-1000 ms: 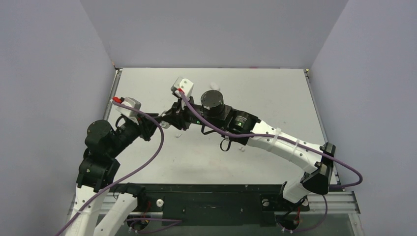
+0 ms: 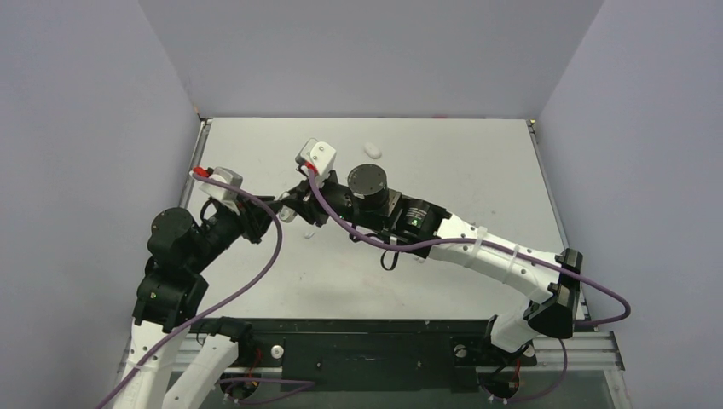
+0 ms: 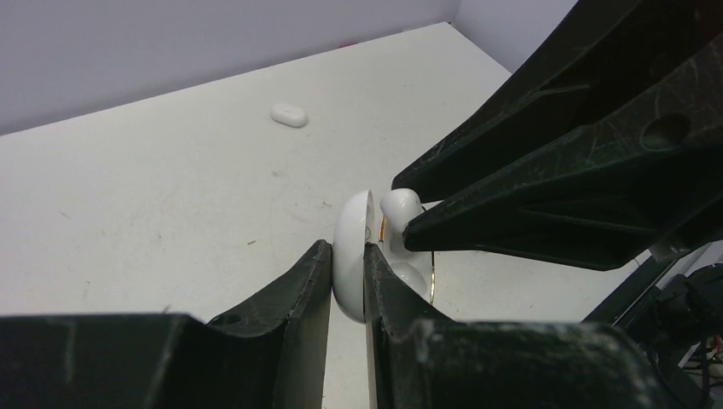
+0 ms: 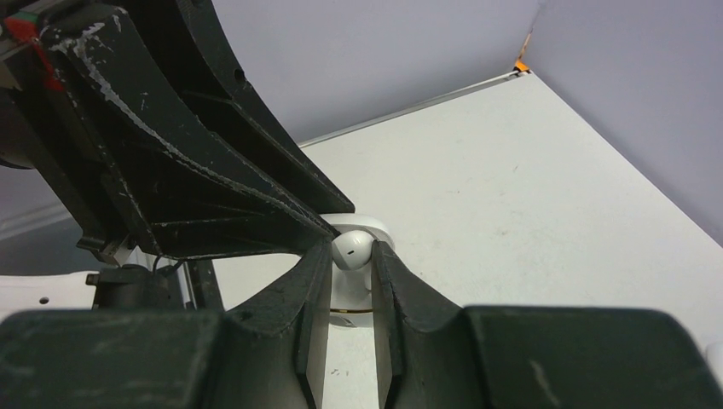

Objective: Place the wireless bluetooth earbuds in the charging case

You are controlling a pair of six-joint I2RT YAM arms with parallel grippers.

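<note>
The white charging case (image 3: 349, 256) stands open above the table, and my left gripper is shut on it. Inside it shows a rounded white shape (image 3: 411, 277); I cannot tell whether it is an earbud. A white earbud (image 4: 352, 250) lies at the case's opening, between the tips of my right gripper. Those tips stand a little apart, about the earbud's width, and I cannot tell whether they still press on it. How deep the earbud sits is hidden. From above, both grippers meet tip to tip, hiding most of the case (image 2: 287, 212).
A white oval object (image 2: 373, 150) lies on the table (image 2: 477, 179) toward the back. Small white bits rest on the table, one (image 2: 309, 233) near the grippers and one (image 2: 419, 259) beside the right arm. The table's right side is clear.
Over the last second my right gripper has turned and shifted slightly at the case. The left arm has barely moved, and the case has stayed in its place.
</note>
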